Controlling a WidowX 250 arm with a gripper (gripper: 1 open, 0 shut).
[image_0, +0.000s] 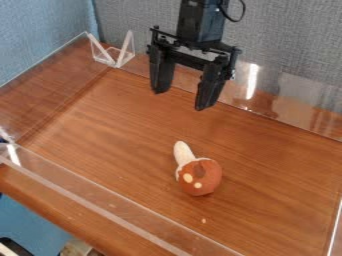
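The black gripper (185, 85) hangs over the back of the wooden table, its two wide fingers apart with nothing between them. Below it, near the middle front of the table, a toy mushroom (199, 174) lies on its side, with a round red spotted cap and a pale stem pointing toward the back. The gripper is clear of the toy.
The wooden table (107, 130) is mostly bare, with clear plastic edging (147, 225) along its front and back. A white wire-like bracket (112, 50) stands at the back left corner. Grey and blue walls rise behind.
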